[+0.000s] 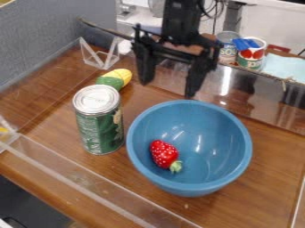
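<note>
My black gripper [169,73] hangs over the back of the wooden table, above and behind the blue bowl [217,165], open with nothing seen between its fingers. A red strawberry [165,155] lies in the bowl. A green can [99,127] stands left of the bowl. A yellow-green object [117,77], like a corn cob, lies behind the can, left of the gripper.
A clear low panel runs along the back, with cans [251,57] and a pale cloth [284,69] beyond. A grey padded wall [36,44] is at left. Bare wood [48,134] lies left of the can.
</note>
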